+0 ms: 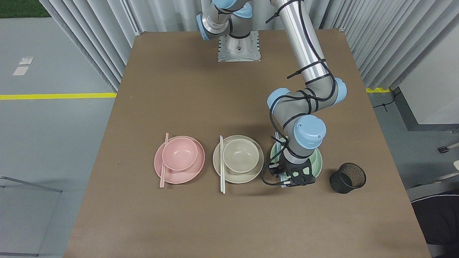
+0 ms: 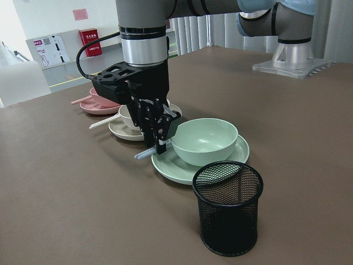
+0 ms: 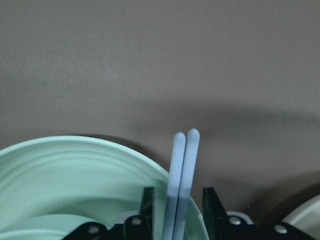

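Note:
My gripper is low over the green plate, open, its two black fingers on either side of a pair of pale blue chopsticks lying across the plate's edge. A green bowl sits on that plate. In the front view the wrist hides much of the green set; in the left view the gripper is at the plate's far left edge over the chopsticks.
A black mesh cup stands right of the green set. To its left are a cream plate and bowl with white chopsticks, and a pink set. The table's near edge is clear.

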